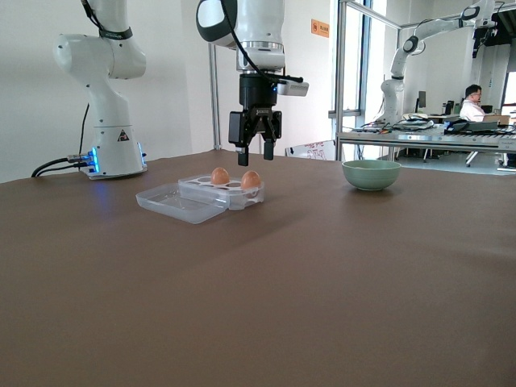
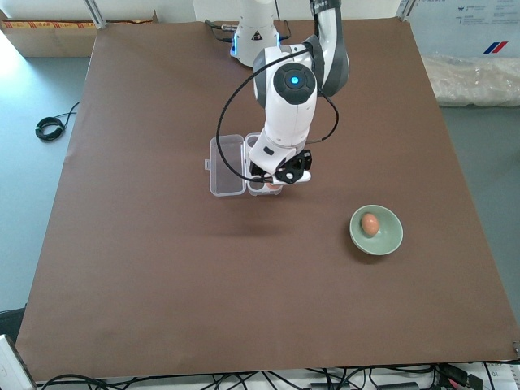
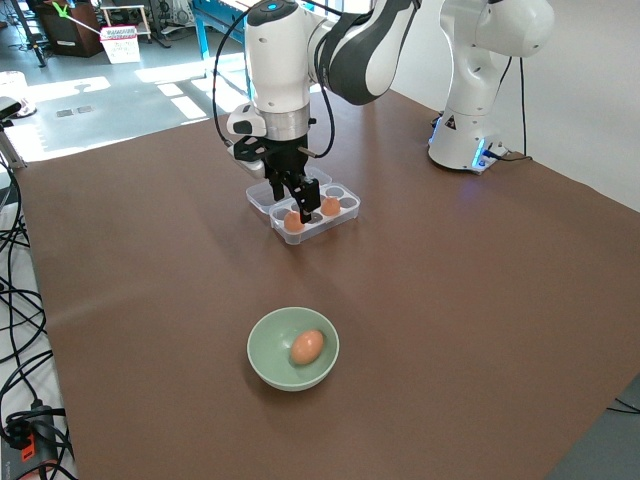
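My gripper (image 1: 255,153) hangs above the clear plastic egg carton (image 1: 201,201), fingers pointing down and apart, with nothing seen between them; in the right view it (image 3: 298,205) overlaps the carton. The carton's lid (image 2: 227,166) lies open. Two brown eggs (image 1: 220,176) (image 1: 251,181) sit in its slots. A pale green bowl (image 3: 270,355) stands apart toward the front right in the left view, holding one brown egg (image 2: 370,224).
My white arm base (image 1: 113,153) stands behind the carton. The brown table (image 2: 244,284) is clear in front. Cables run along its outer edge.
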